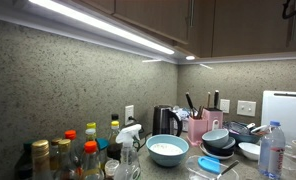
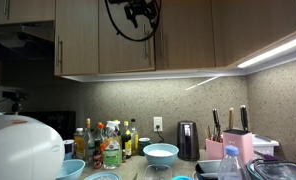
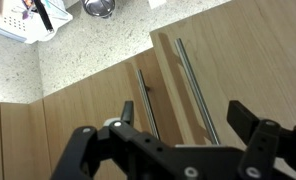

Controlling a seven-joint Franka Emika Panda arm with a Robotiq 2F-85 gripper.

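My gripper stands open in the wrist view, with nothing between its dark fingers. Beyond it are wooden cabinet doors (image 3: 83,115) with two long metal handles, the left handle (image 3: 148,105) and the right handle (image 3: 196,88). In exterior view 2 the gripper (image 2: 138,18) is a small dark shape high up, in front of the upper cabinet doors (image 2: 106,50), which look shut. Whether it touches a door cannot be told. Only a dark bit of the arm (image 1: 287,9) shows at the top right of exterior view 1.
Below, the counter holds several bottles (image 1: 91,160), a light blue bowl (image 1: 168,150), a black kettle (image 1: 164,120), a pink knife block (image 1: 201,127), stacked bowls and a water bottle (image 1: 273,150). The wall (image 1: 73,75) between counter and cabinets has outlets and switch plates on it.
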